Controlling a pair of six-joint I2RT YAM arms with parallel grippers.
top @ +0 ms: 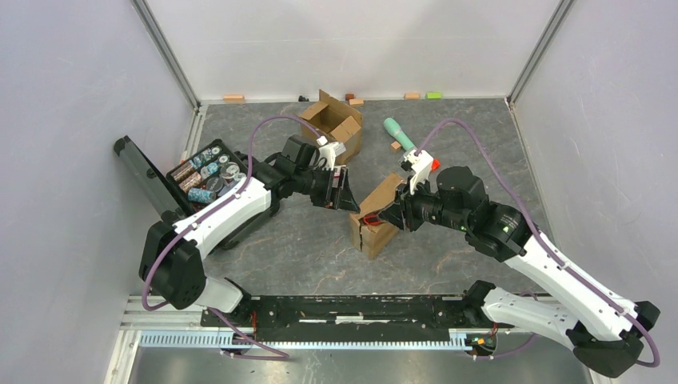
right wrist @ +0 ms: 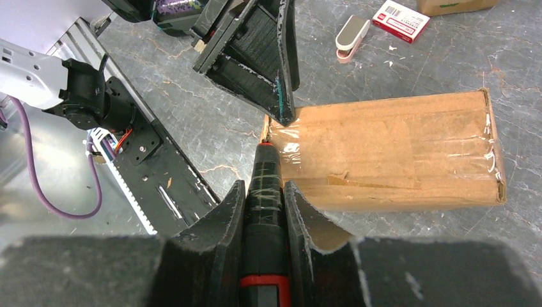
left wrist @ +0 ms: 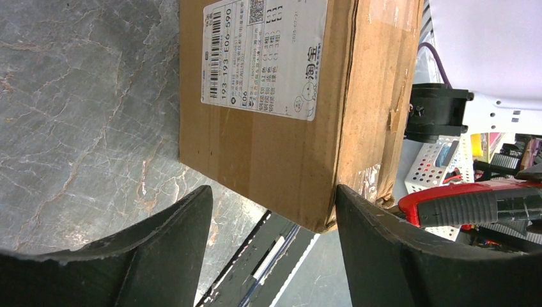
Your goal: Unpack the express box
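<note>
The taped cardboard box (top: pixel 377 238) stands on the grey floor between my arms. A white shipping label (left wrist: pixel 262 61) shows on one face in the left wrist view. My left gripper is part open at a box corner; its right fingertip lies against or very near the box edge. Nothing appears clamped there. My right gripper is shut on a red-and-black cutter (right wrist: pixel 265 220), whose front end reaches the taped end of the box. Whether the blade is in the tape cannot be seen.
An opened brown carton (top: pixel 332 128) stands farther back. A black case (top: pixel 209 180) full of cans and rolls lies at left. Beyond the box sit a stapler (right wrist: pixel 351 37) and a small red-and-white pack (right wrist: pixel 401 20). A green bottle-like item (top: pixel 398 132) lies at back right.
</note>
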